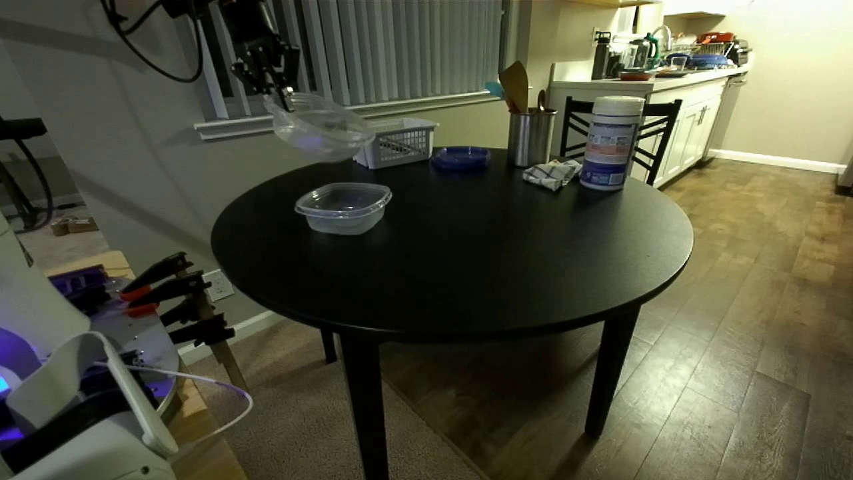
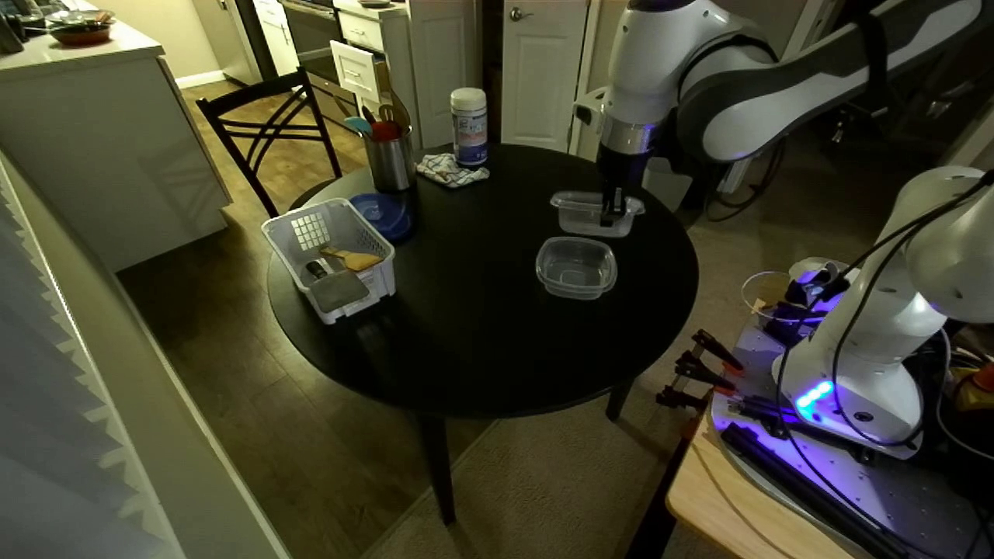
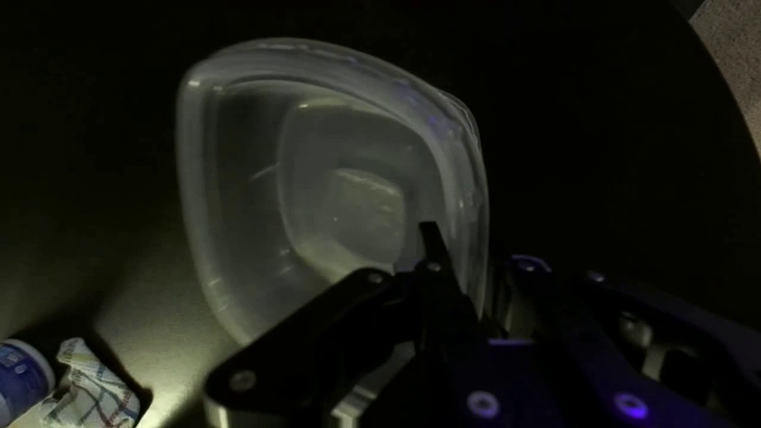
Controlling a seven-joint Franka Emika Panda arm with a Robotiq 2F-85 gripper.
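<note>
A clear plastic container (image 1: 316, 132) hangs in the air over the far-left part of the black table, its rim tilted down to the right in exterior view 1. In the wrist view, the near wall of this container (image 3: 342, 185) passes between my gripper's (image 3: 479, 246) fingers, one inside the bowl and one outside. The fingers stand apart, with a gap beside the rim; whether either finger touches it cannot be made out. A second clear container (image 1: 344, 209) sits upright and empty on the table, below and nearer in exterior view 1.
On the round black table (image 1: 512, 264) stand a white basket (image 2: 328, 256), a blue lid (image 2: 380, 216), a steel utensil holder (image 2: 391, 160), a checked cloth (image 2: 452, 169) and a wipes canister (image 2: 470, 126). The table's middle is clear.
</note>
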